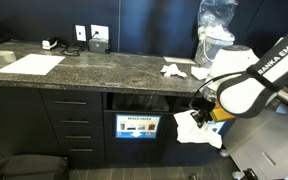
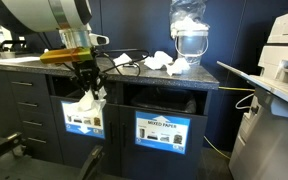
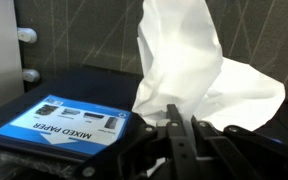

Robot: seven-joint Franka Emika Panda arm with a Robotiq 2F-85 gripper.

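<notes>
A crumpled white sheet, paper or tissue [image 3: 174, 62], hangs from my gripper, whose fingers are shut on it. In the wrist view it spreads over the middle and right, hiding part of what lies beyond. The first exterior view has the white sheet [image 1: 192, 129] low at the right, below counter height and in front of the cabinets. From the other side, the white sheet [image 2: 90, 101] shows in front of the left blue label [image 2: 82, 117], with the gripper [image 2: 88, 88] just above it. How the fingertips pinch it is partly hidden.
A dark open bin [image 2: 162, 100] sits under the counter above a "MIXED PAPER" label [image 2: 162, 132]. More white crumpled pieces [image 2: 164, 60] lie on the countertop [image 1: 114, 70], near a clear bucket [image 2: 189, 43]. A printer-like machine [image 2: 274, 100] stands at the right.
</notes>
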